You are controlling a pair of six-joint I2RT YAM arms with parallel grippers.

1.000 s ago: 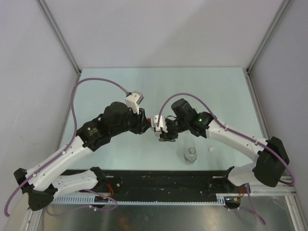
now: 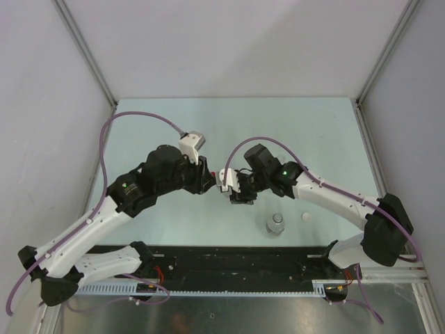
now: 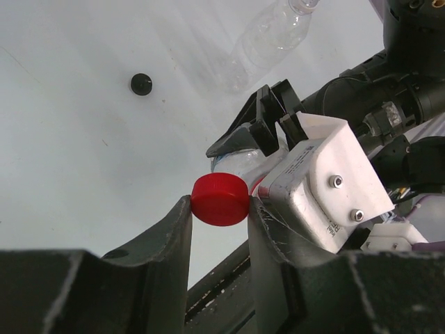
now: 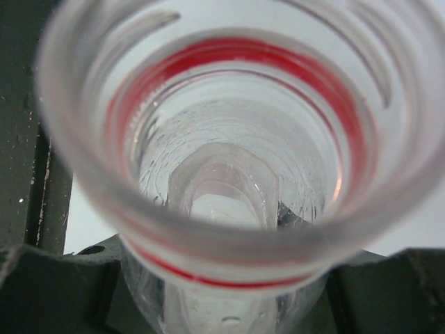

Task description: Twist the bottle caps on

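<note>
In the left wrist view my left gripper is shut on a red cap [image 3: 220,195]. Just beyond it my right gripper grips a clear bottle [image 3: 236,164]. The right wrist view looks into that bottle's open mouth [image 4: 236,250], with a red ring below the rim; my right gripper's dark fingers [image 4: 389,292] flank it. From above, both grippers [image 2: 208,177] [image 2: 238,182] meet near the table's middle, the red cap between them.
An upright clear bottle [image 2: 274,223] stands at the front right, near a pale disc [image 2: 306,216]. A black cap [image 3: 141,84] lies on the table. The back and left of the table [image 2: 153,111] are clear.
Both arms have shifted very slightly in the top view; the left gripper still holds the red cap beside the bottle in the right gripper.
</note>
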